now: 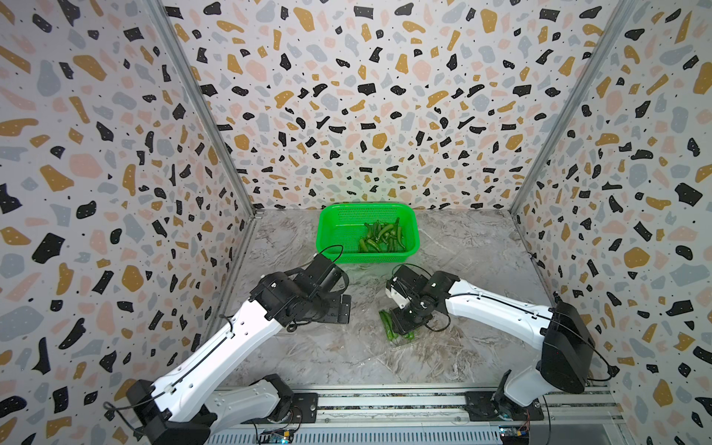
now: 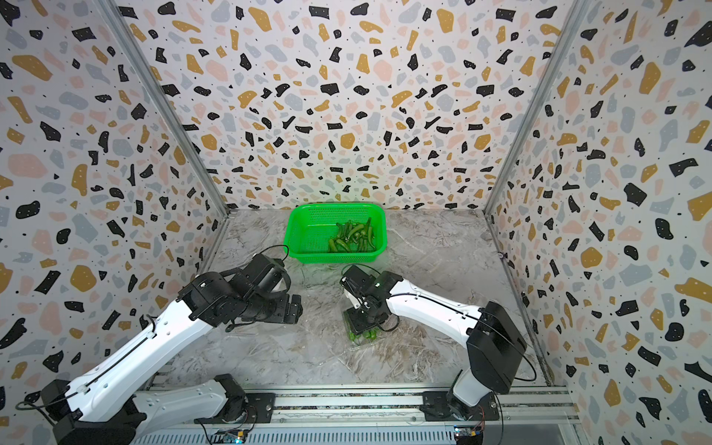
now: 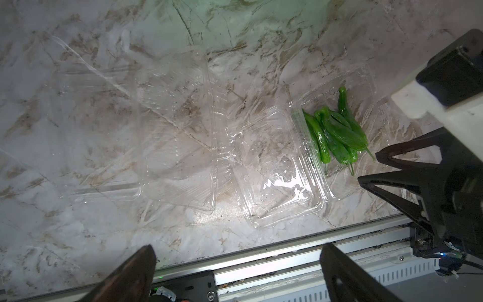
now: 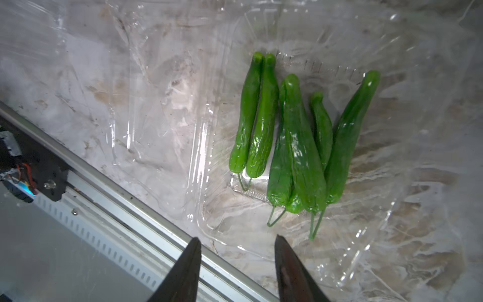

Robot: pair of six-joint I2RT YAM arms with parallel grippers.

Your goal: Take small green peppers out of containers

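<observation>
Several small green peppers (image 4: 302, 146) lie in a clear plastic container (image 4: 397, 201), stems toward my right gripper. That gripper is over the container, its fingers parted and nothing between them; in the top left view it hides part of the peppers. In the left wrist view the peppers (image 3: 336, 131) sit in the right-hand half of the clear container. My left gripper hangs open and empty to the left of them. The green basket (image 1: 367, 257) at the back holds a heap of peppers (image 1: 383, 236) on its right side.
An empty clear container (image 3: 176, 136) lies spread out on the left, hard to see against the marbled table (image 3: 181, 236). A metal rail (image 3: 302, 259) runs along the front edge. The table's right side (image 1: 482, 252) is bare.
</observation>
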